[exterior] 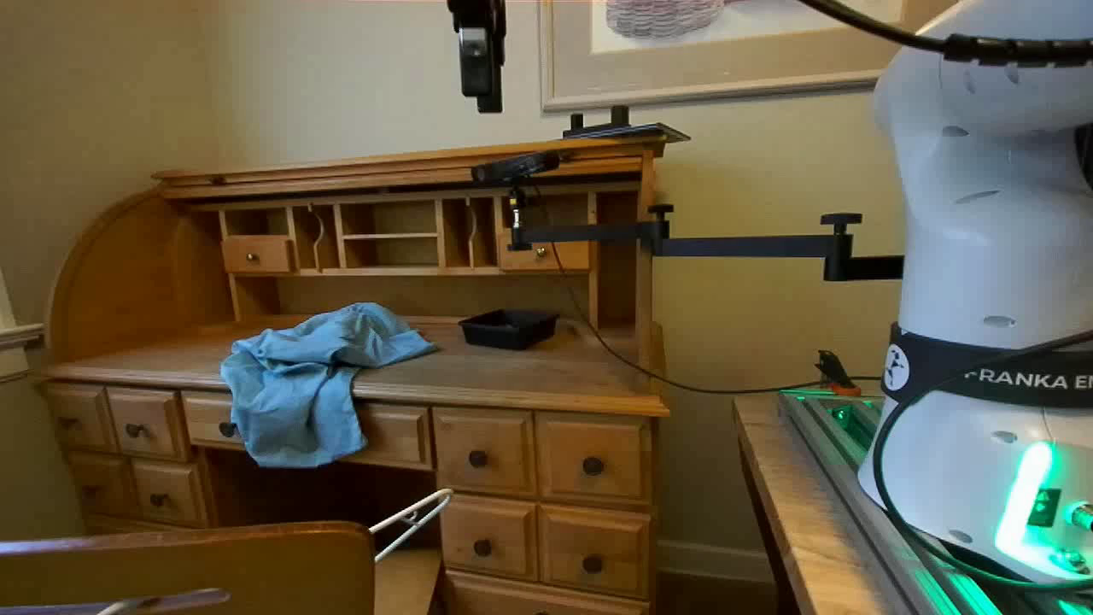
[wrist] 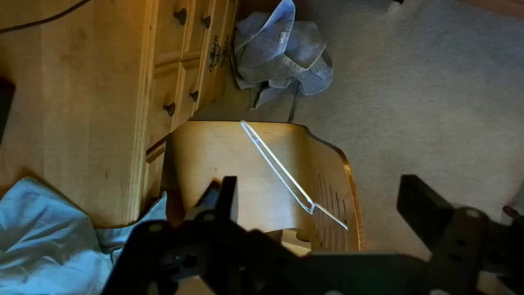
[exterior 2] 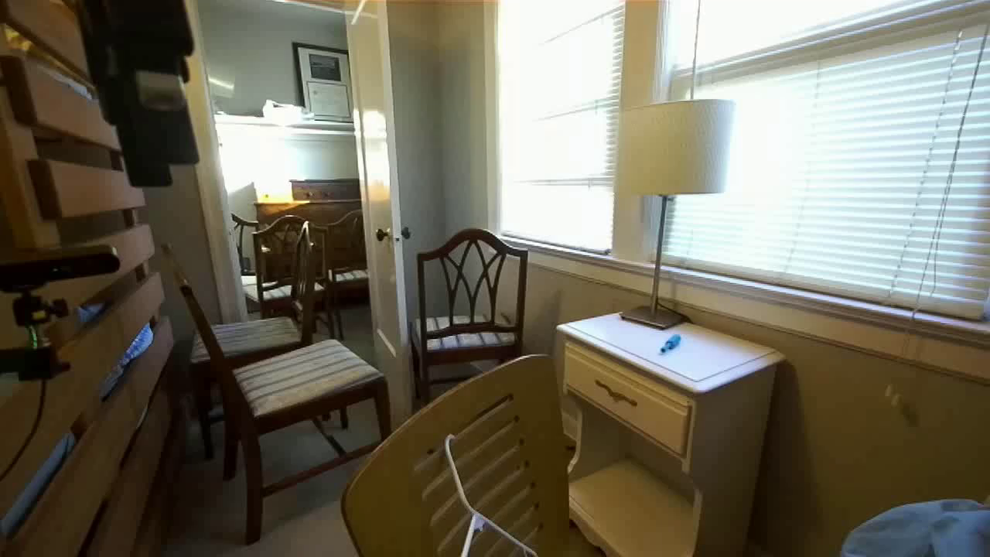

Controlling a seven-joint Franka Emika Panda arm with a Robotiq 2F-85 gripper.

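Note:
My gripper is open, its two black fingers wide apart with nothing between them. In exterior view 1 the gripper (exterior: 482, 102) hangs high above the roll-top desk. Below it in the wrist view, a white hanger (wrist: 280, 169) lies slanted over the wooden chair (wrist: 216, 152), well short of the fingers. A light blue cloth (exterior: 318, 369) is crumpled on the desk, part of it draping over the front edge. To its right on the desktop sits a black tray (exterior: 508, 329), whose inside looks empty from here.
The desk's upper shelves (exterior: 389, 231) stand behind the cloth. A camera arm (exterior: 748, 246) reaches across at the right. On the floor lies a grey-blue cloth heap (wrist: 285, 54). A white nightstand (exterior 2: 668, 348) with a lamp stands by the window. Bare desktop (exterior: 584, 369) shows right of the tray.

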